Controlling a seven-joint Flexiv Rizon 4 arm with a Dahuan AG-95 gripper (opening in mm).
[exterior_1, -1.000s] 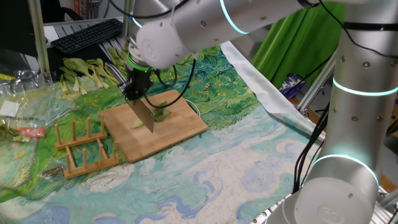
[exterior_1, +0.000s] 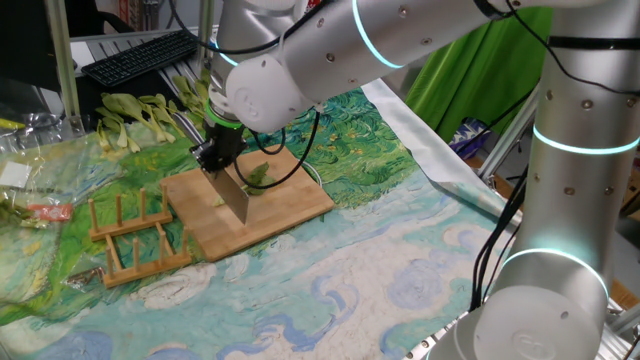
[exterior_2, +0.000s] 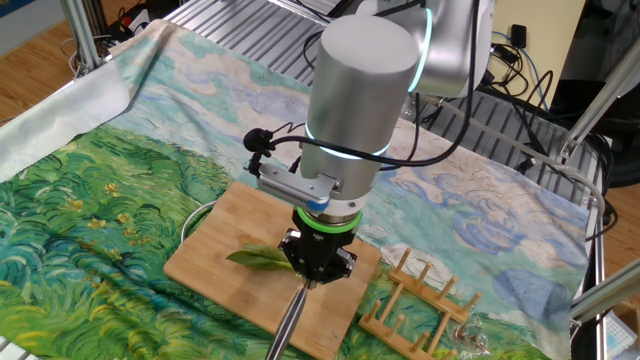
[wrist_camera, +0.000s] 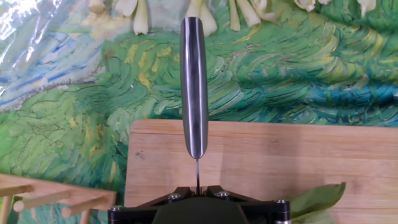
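Observation:
A broad-bladed knife (exterior_1: 233, 196) is held by my gripper (exterior_2: 312, 278), whose fingers are shut on it near the root of the handle. In the wrist view the steel handle (wrist_camera: 194, 87) points away from the gripper, toward the top of the picture. The blade hangs edge down at the leafy green vegetable (exterior_2: 262, 257) on the wooden cutting board (exterior_1: 290, 205). Part of the vegetable is hidden behind the blade and gripper. Whether the lower edge touches the board, I cannot tell.
Beside the board stands a wooden peg rack (exterior_1: 135, 250). Several leafy greens (exterior_1: 135, 115) lie behind it on the patterned cloth, with a clear plastic bag (exterior_1: 35, 165) at the far left. In front of the board the cloth is free.
The knife has come down toward the board in my gripper, its lower corner now nearer the wood. Board, vegetable and rack show no clear movement.

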